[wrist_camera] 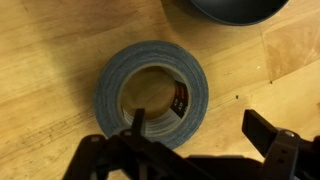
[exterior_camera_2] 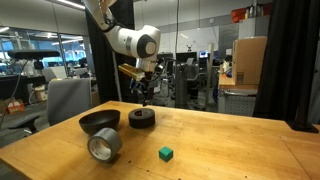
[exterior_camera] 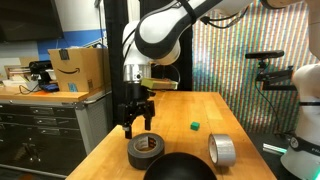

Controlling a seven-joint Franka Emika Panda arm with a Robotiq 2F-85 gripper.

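A dark roll of tape (exterior_camera: 146,154) lies flat on the wooden table, its hole facing up. Just above it hangs my gripper (exterior_camera: 138,126), pointing down with its fingers spread and nothing between them. Seen from the wrist, one finger (wrist_camera: 138,124) overlaps the hole of the tape roll (wrist_camera: 112,92), while the other appears to the right, outside the ring. The second exterior view also has the gripper (exterior_camera_2: 144,98) over the dark roll (exterior_camera_2: 142,119); whether they touch is hard to tell.
A black bowl (exterior_camera: 180,168) stands close beside the roll. Near it a silver tape roll (exterior_camera_2: 104,147) stands on its edge, and a small green block (exterior_camera_2: 166,154) sits farther off. Much of the table (exterior_camera_2: 235,135) is bare.
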